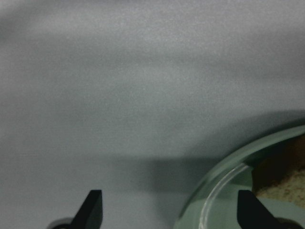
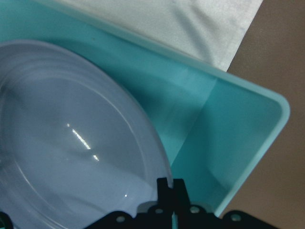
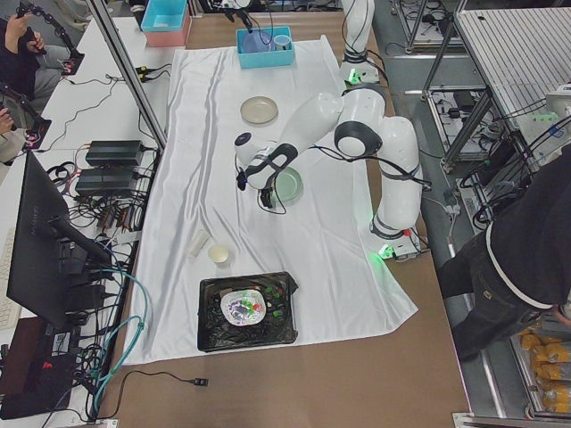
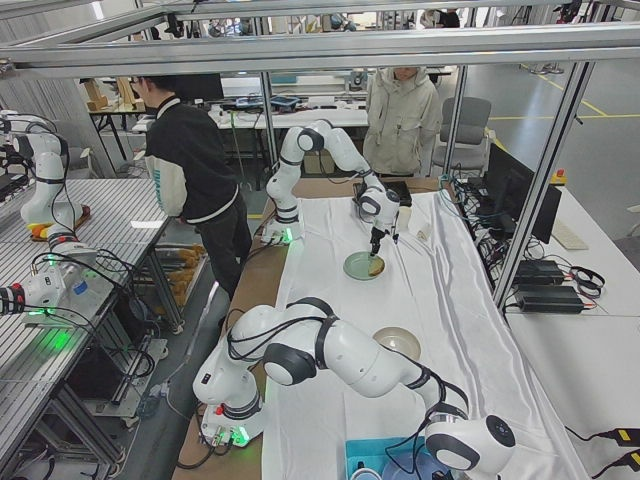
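Note:
My left gripper [image 3: 266, 194] hangs over the left rim of a green plate [image 3: 291, 184], its fingertips [image 1: 93, 205] wide apart with nothing between them. On that plate lies a brown and tan piece [image 1: 281, 181], perhaps bread, partly cut off in the left wrist view. My right gripper is shut at the edge of a blue-grey bowl [image 2: 76, 119] in a turquoise bin [image 2: 243, 88]; whether the rim is between its fingers is unclear.
A beige plate [image 3: 259, 110] sits between the arms. A cream cup [image 3: 218, 254] and a black tray [image 3: 214, 330] with a white patterned dish are at the near end. Much of the white cloth is clear.

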